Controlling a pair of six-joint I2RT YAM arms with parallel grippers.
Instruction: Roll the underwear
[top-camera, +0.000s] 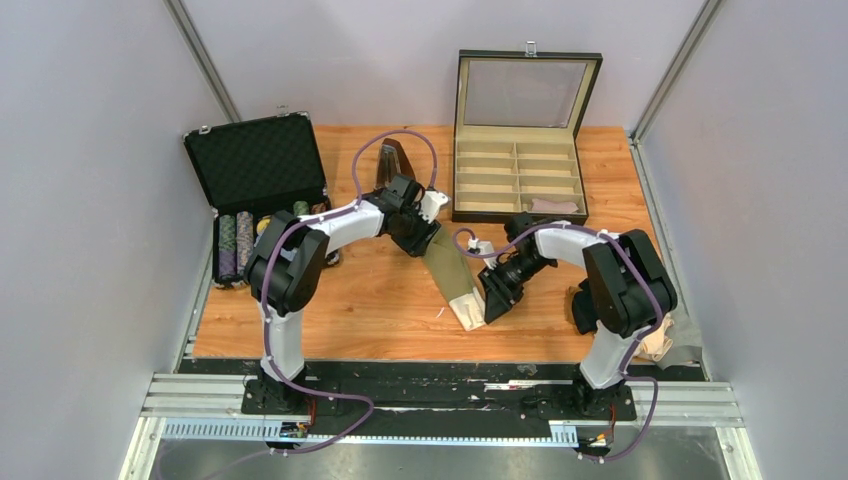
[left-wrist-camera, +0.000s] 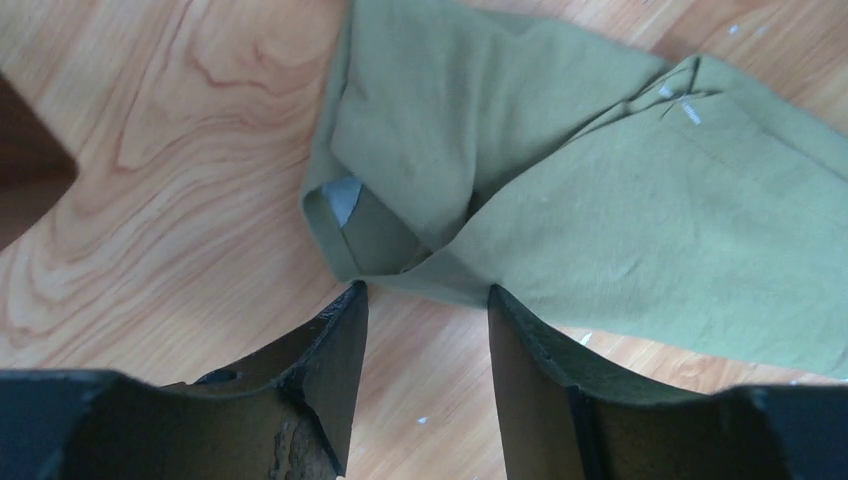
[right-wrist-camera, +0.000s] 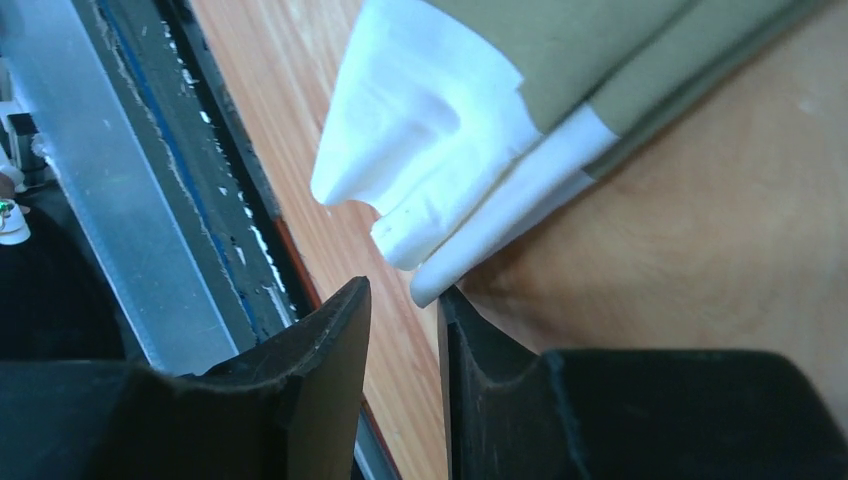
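Note:
Folded olive underwear with a white band (top-camera: 450, 270) lies diagonally between my grippers. In the left wrist view its upper end (left-wrist-camera: 540, 120) is loosely folded, and my left gripper is part open at its lower edge; whether cloth is between the fingertips is unclear. My right gripper is part open at the white band (right-wrist-camera: 430, 120), with a white folded edge reaching its right fingertip.
An empty-looking divided box (top-camera: 485, 180) stands at the back, with a pink cloth in one slot. An open case of rolls (top-camera: 226, 250) is on the left, dark and beige cloths (top-camera: 655, 340) at the right. A brown object stands behind my left gripper.

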